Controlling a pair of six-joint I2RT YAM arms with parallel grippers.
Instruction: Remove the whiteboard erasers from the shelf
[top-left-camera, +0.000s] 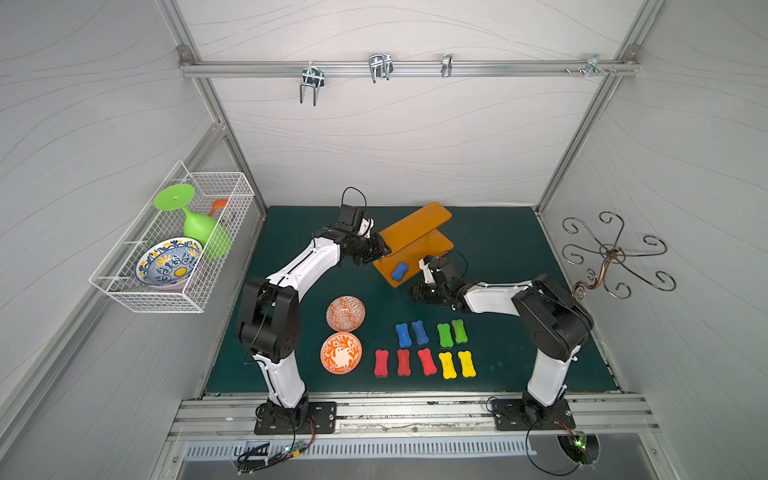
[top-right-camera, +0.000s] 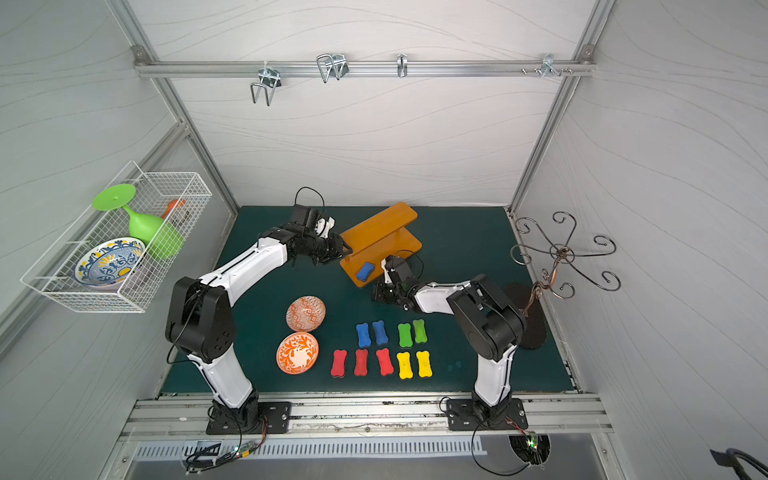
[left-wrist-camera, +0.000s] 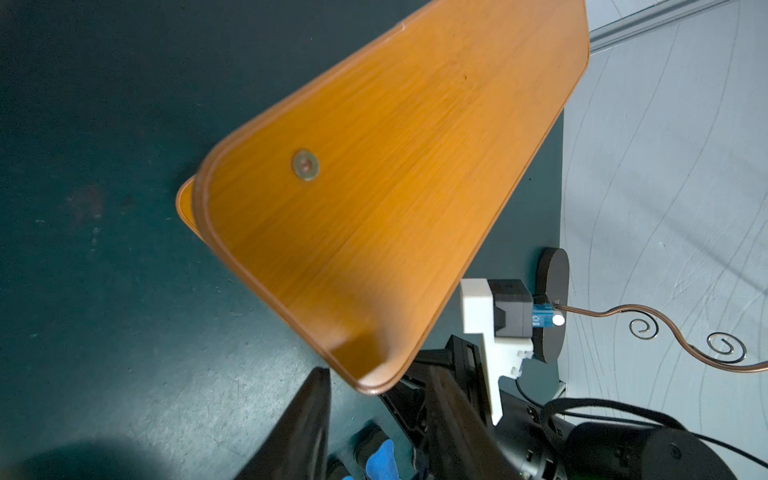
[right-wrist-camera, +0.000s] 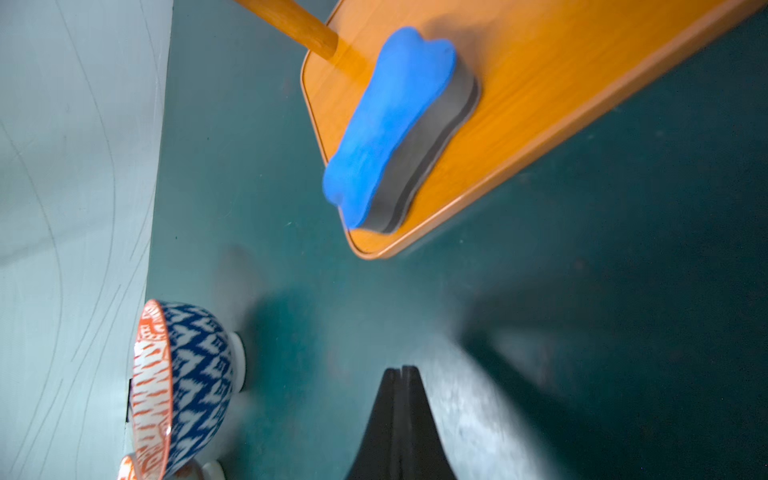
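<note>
A blue eraser (right-wrist-camera: 388, 128) lies on the lower board of the wooden shelf (right-wrist-camera: 576, 48), near its corner. My left gripper (top-left-camera: 376, 249) is open at the near corner of the upper board (left-wrist-camera: 384, 200). My right gripper is shut with nothing between its fingers, over the green table just outside the lower board, apart from the eraser. Several blue, green, red and yellow erasers (top-left-camera: 403, 334) lie on the table at the front.
Two patterned bowls (top-left-camera: 345, 313) stand at front left. A wire basket (top-left-camera: 192, 297) with dishes is on the left; a metal scroll stand (top-left-camera: 612, 256) is at the right. The back right of the table is clear.
</note>
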